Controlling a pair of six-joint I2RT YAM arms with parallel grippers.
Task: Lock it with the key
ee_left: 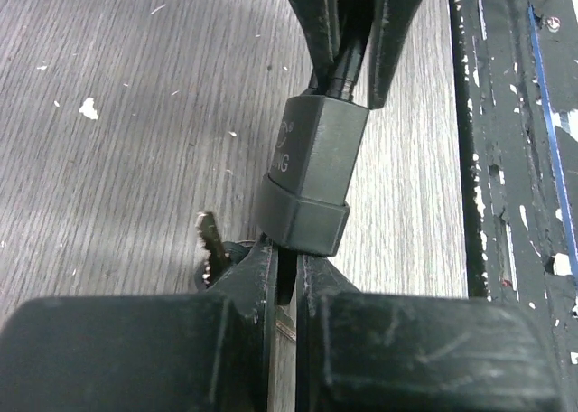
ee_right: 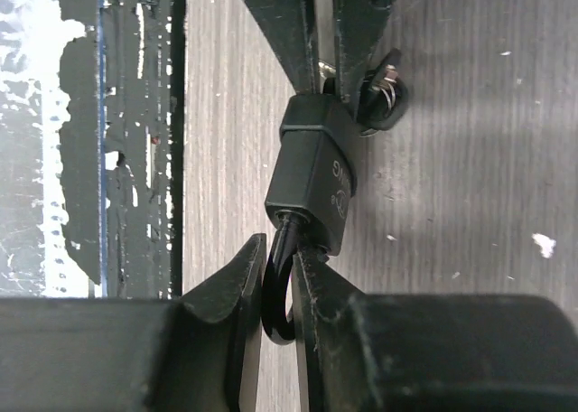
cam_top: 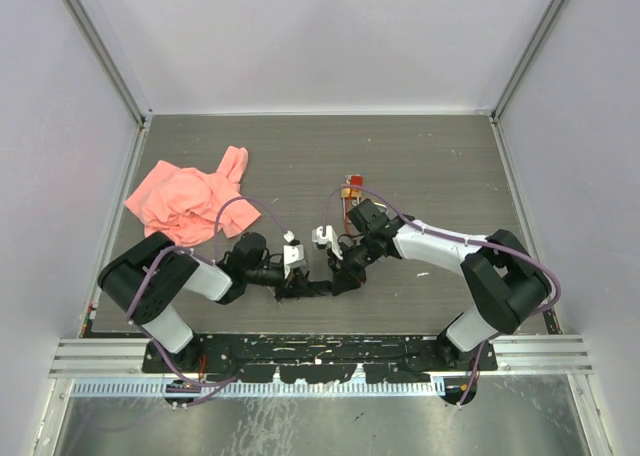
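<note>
A black padlock with a squared body lies between my two grippers, its shackle toward the right one. My left gripper is shut at the padlock's keyhole end, on what seems to be a key mostly hidden by the fingers and the lock. A ring with other keys hangs beside those fingers. On either side of the shackle stand the fingers of my right gripper. Whether they press on it or stand slightly apart does not show clearly. From above, the grippers face each other near the table's front.
A pink cloth lies crumpled at the back left. Red and tan items stand behind the right arm. Along the front runs a dark, worn rail. The back of the table is mostly clear.
</note>
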